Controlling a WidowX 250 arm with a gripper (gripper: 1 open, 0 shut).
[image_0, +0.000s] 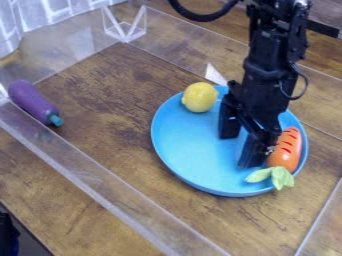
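My black gripper (254, 140) is low over the right half of a blue plate (194, 155), its fingers beside an orange toy carrot (282, 150) with pale green leaves at the plate's right edge. The fingers are part open. A yellow round toy (199, 97) lies at the back left of the plate.
A purple toy (34, 103) lies to the left on the wooden table (100, 130). Clear plastic edges run along the left and lower left, and a white wire-like piece (123, 28) stands at the back. The table between purple toy and plate is clear.
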